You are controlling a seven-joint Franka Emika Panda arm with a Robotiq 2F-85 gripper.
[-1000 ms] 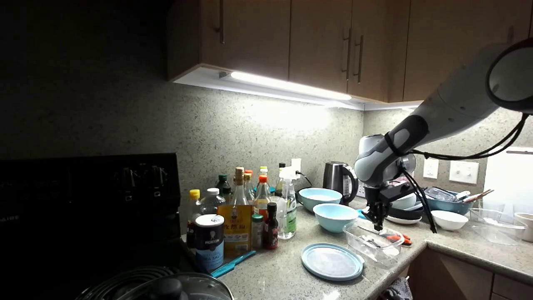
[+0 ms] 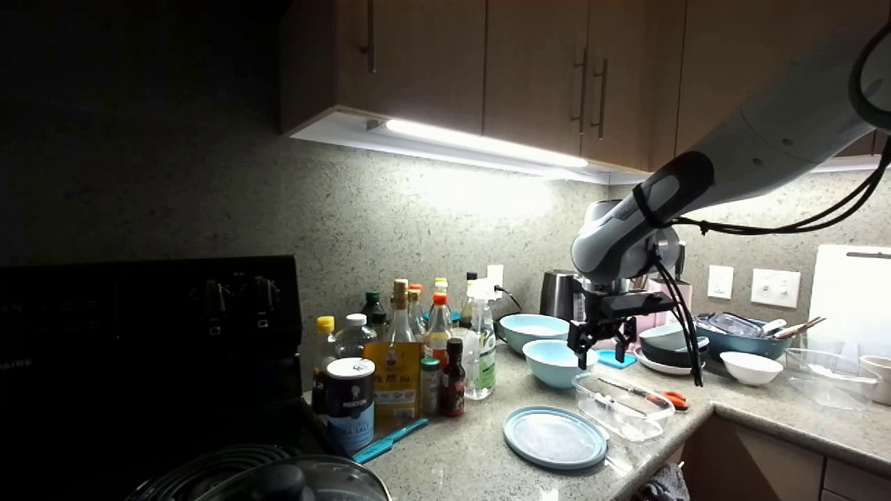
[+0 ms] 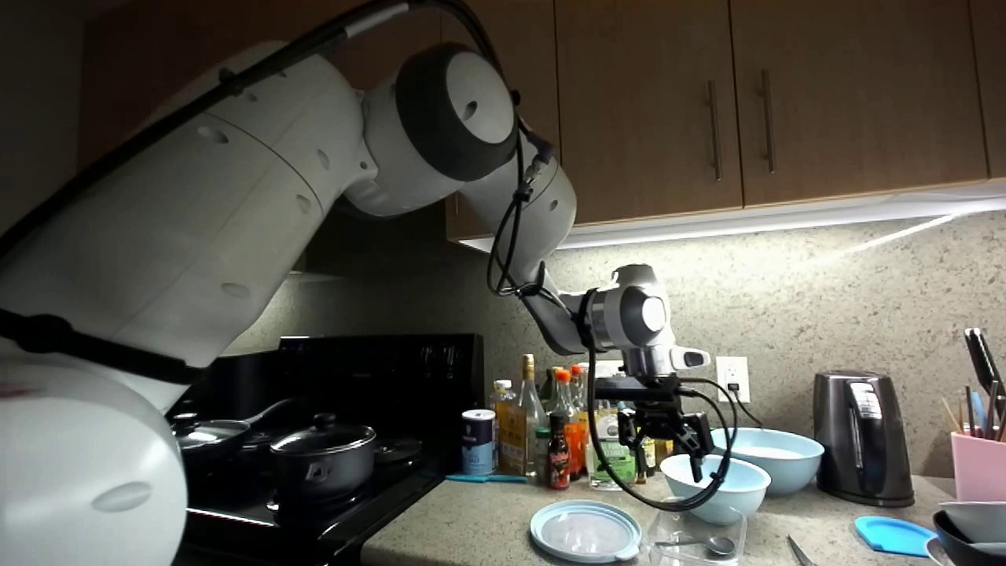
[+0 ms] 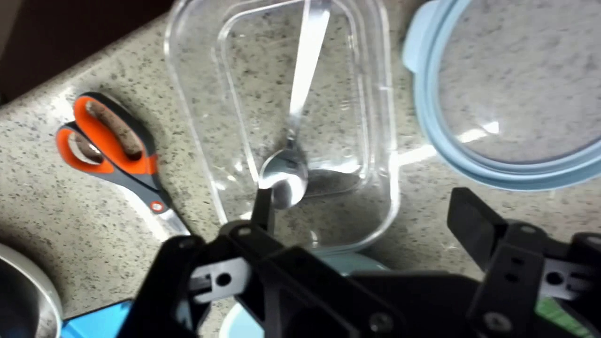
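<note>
My gripper is open above the counter, its black fingers wide apart and nothing held between them. Below it, a clear plastic container [image 4: 392, 121] lies on the counter with a metal spoon [image 4: 307, 65] inside, the bowl of the spoon toward the gripper's left finger. A round lid with a light blue rim [image 4: 431, 107] rests beside the container. In exterior view 1, the gripper [image 2: 603, 355] hangs over the light blue bowl and the container's far end. Orange-handled scissors [image 4: 115, 152] lie on the container's other side.
Two light blue bowls, the nearer one [image 2: 557, 364], stand behind the container, with a black kettle [image 3: 860, 434] close by. Bottles and a salt canister [image 2: 350, 405] crowd the counter near the stove. Bare counter lies left of the lid.
The arm has risen and moved left in exterior view 1, from over the container toward the nearer blue bowl. The gripper's two fingers now show spread apart. Container and lid look about the same.
</note>
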